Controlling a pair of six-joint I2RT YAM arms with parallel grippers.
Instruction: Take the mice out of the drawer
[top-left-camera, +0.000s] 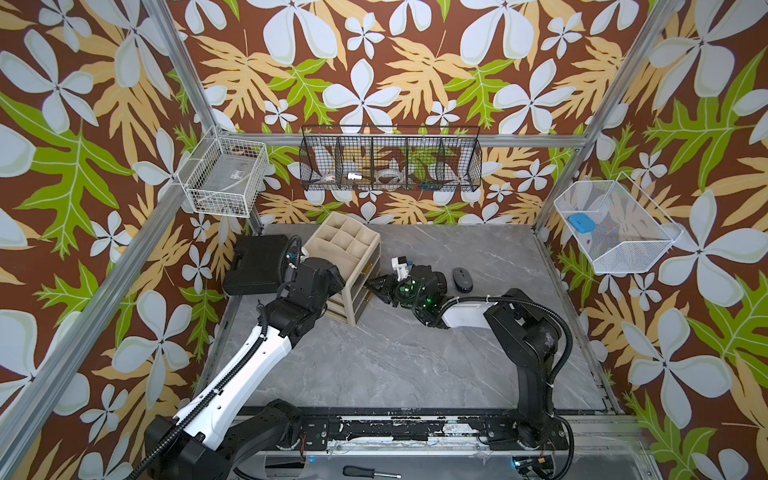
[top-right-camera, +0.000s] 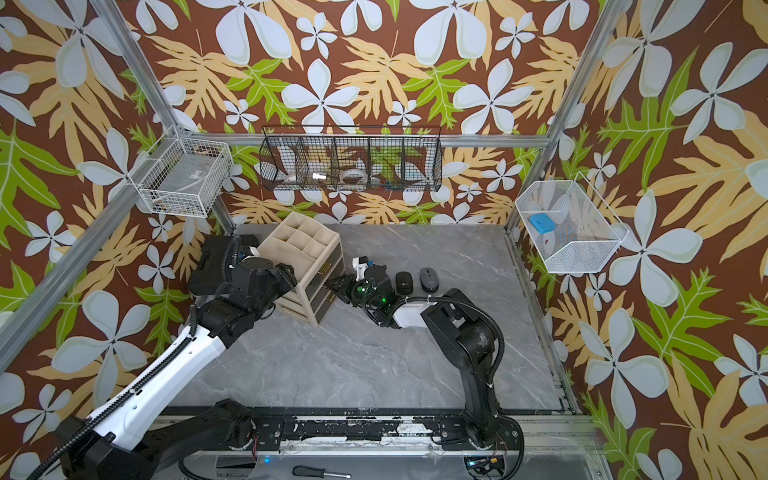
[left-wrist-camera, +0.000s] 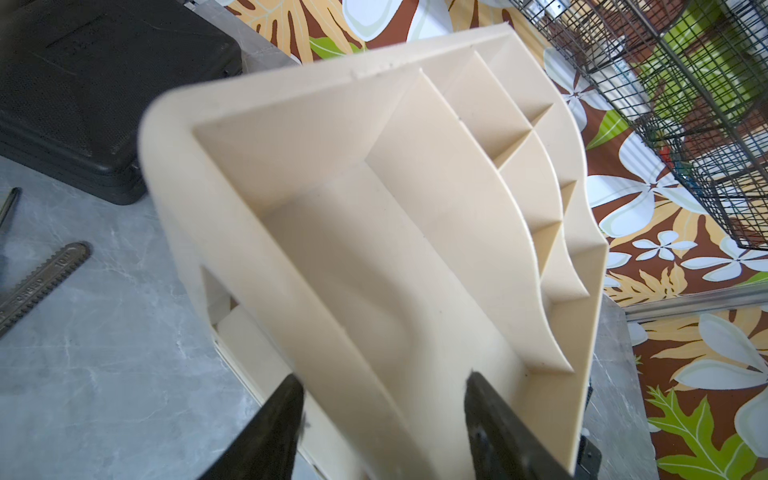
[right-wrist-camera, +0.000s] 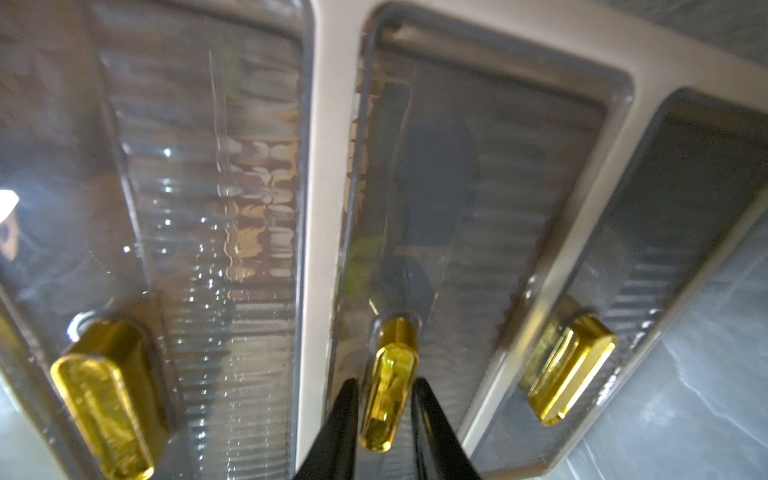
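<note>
A beige organizer (top-left-camera: 345, 254) stands left of the table's middle, its clear drawers facing right. In the left wrist view my left gripper is shut on the organizer's wall (left-wrist-camera: 320, 336), one finger on each side. In the right wrist view the middle drawer (right-wrist-camera: 480, 184) is closed, and its gold handle (right-wrist-camera: 392, 368) stands between the parted fingers of my right gripper. Two dark mice lie on the table to the right of that gripper: a black mouse (top-right-camera: 404, 282) and a grey mouse (top-right-camera: 429, 279). Drawer contents cannot be made out through the reflections.
A black case (top-left-camera: 254, 264) sits left of the organizer. Wire baskets hang around: a black one (top-left-camera: 390, 160) at the back, a white one (top-left-camera: 228, 177) left, another white one (top-left-camera: 616, 224) right. The front of the table (top-left-camera: 400, 368) is clear.
</note>
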